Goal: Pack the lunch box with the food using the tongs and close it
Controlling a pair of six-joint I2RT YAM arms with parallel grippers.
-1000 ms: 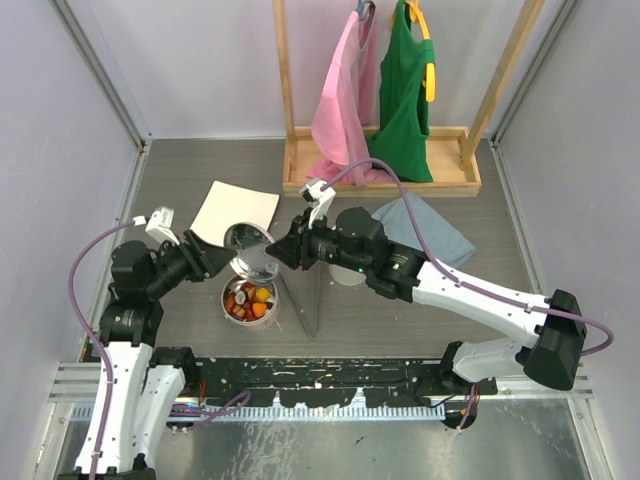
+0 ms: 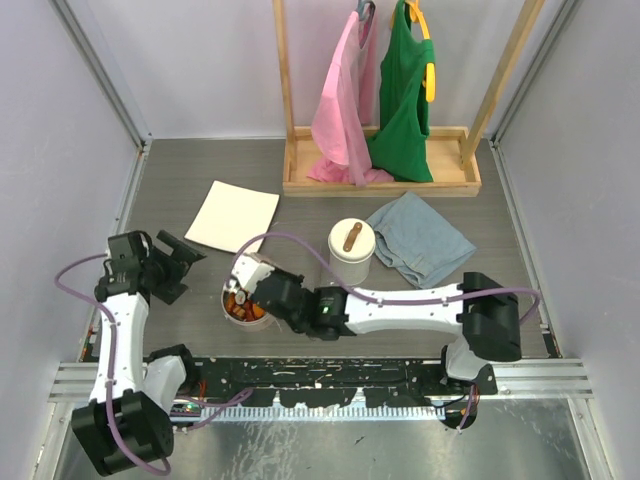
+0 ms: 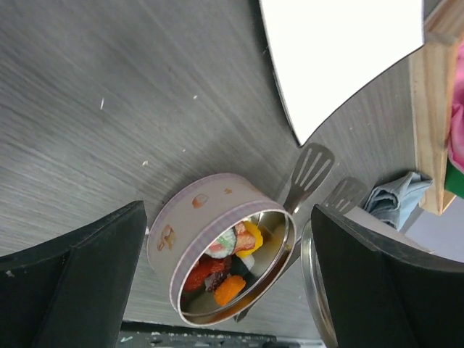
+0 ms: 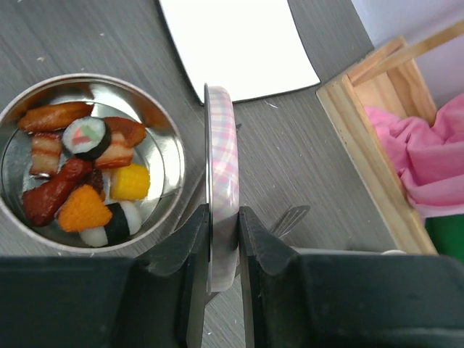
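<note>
The round lunch box (image 4: 130,185), holding sushi, sausages and other food, sits at the table's lower middle, partly under the right arm in the top view. Its lid (image 4: 223,167), with a pink plaid rim, is held on edge by my right gripper, shut on it just right of the box in the right wrist view. My left gripper stands open above and left of the box, with nothing held. Metal tongs (image 3: 308,177) lie beside the box, partly hidden.
A white board (image 2: 232,214) lies behind the box. A white canister (image 2: 350,262) and folded blue cloth (image 2: 420,240) are to the right. A wooden rack (image 2: 450,180) with pink and green garments stands at the back. The left table is clear.
My right gripper has moved left and down with the lid, over the lunch box area. My left gripper has drawn back to the left, away from the lid.
</note>
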